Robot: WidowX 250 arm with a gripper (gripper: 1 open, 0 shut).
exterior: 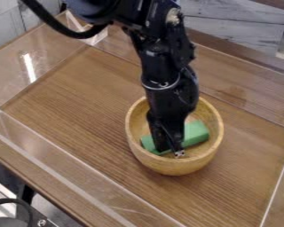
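A tan round bowl [204, 160] sits on the wooden table at the centre right. Inside it lies a green block [194, 133]. The black arm comes down from the top, and its gripper [172, 144] is low inside the bowl, over the green block and partly covering it. The fingertips are small and dark against the block; the gripper looks shut, and whether anything is between its fingers is hard to see.
The wooden table [74, 115] is clear to the left and right of the bowl. A pale wall runs along the back, and a dark cable lies at the lower left corner.
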